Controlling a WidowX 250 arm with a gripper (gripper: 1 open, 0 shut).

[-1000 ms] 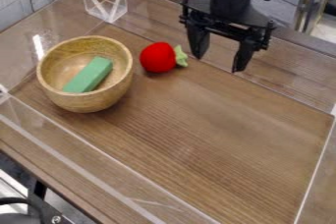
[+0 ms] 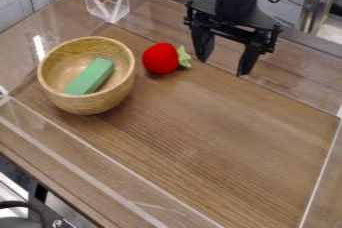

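Note:
My black gripper (image 2: 225,42) hangs at the top centre over the wooden table, its two fingers spread wide with nothing visible between them. Left of it and slightly lower lies a red tomato-like object (image 2: 162,58) with a pale green top. At the left stands a light wooden bowl (image 2: 114,99) holding a green block (image 2: 88,76).
The table (image 2: 201,152) is bare across the middle, front and right. A clear folded object (image 2: 104,2) lies at the back left. Black cables or parts show at the bottom-left corner.

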